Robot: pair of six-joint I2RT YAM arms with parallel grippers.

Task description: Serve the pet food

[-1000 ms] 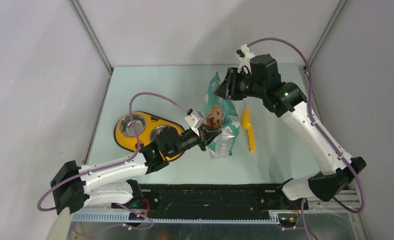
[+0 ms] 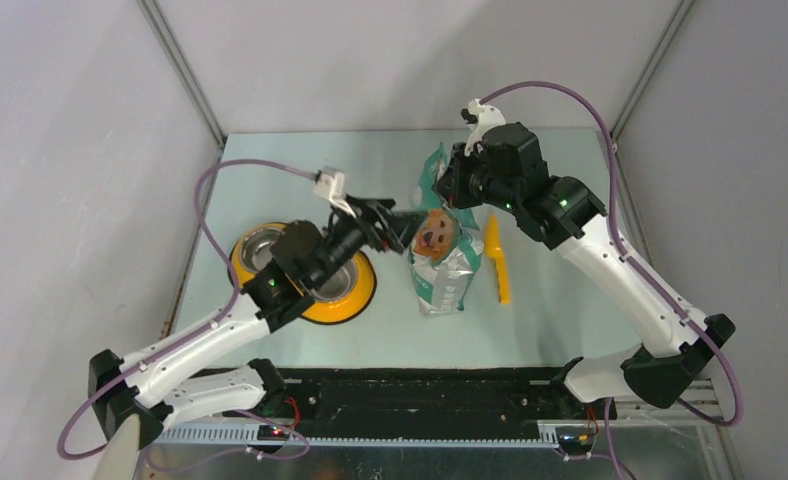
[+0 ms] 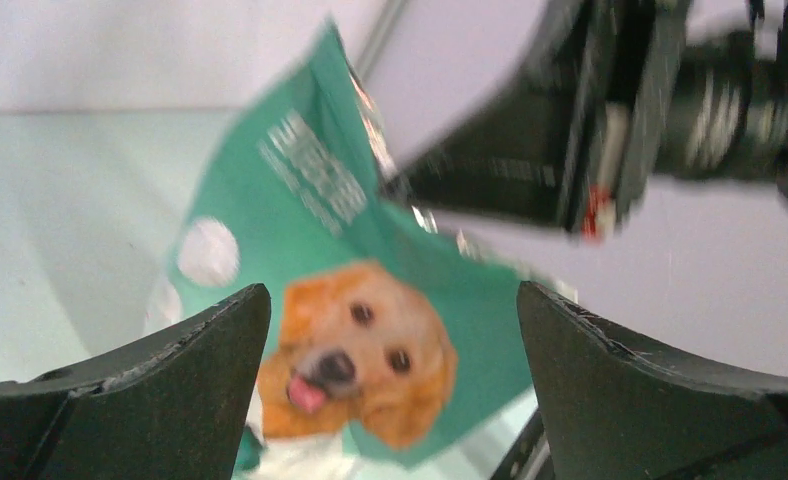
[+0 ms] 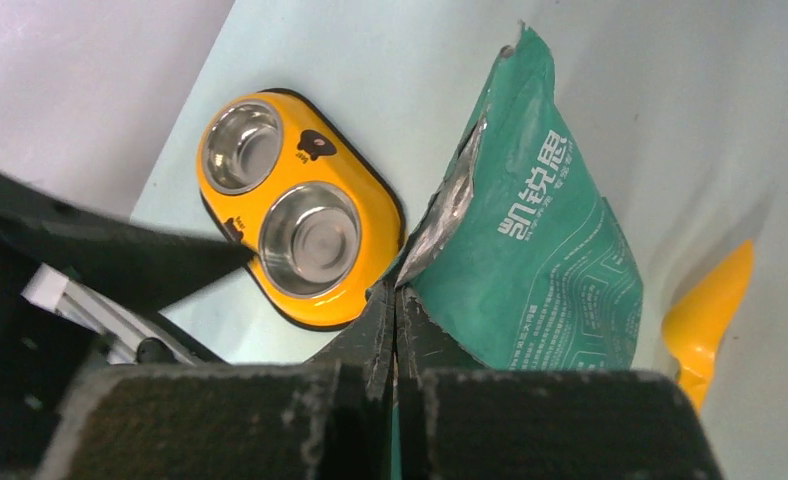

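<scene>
A green and silver pet food bag (image 2: 445, 262) with a dog picture stands right of the table's middle. My right gripper is shut on the thin folded top edge of this bag. Facing the bag from its left side, my left gripper (image 2: 417, 226) is open. In the left wrist view the bag's dog face (image 3: 355, 350) shows beyond and between the spread fingers, apart from them as far as I can tell. To the left, partly under the left arm, sits a yellow feeder (image 4: 315, 140) with two steel bowls; the bowl (image 4: 313, 240) nearer the bag looks empty.
A yellow scoop (image 2: 497, 262) lies on the table just right of the bag. The left arm crosses above the feeder. Bare table (image 2: 315, 185) stretches behind the feeder, and the front strip is clear as well.
My left gripper has opened and shifted back and slightly left from the bag's lower front. The right gripper stayed almost still at the bag's top, closed there. The bag's top has shifted slightly right.
</scene>
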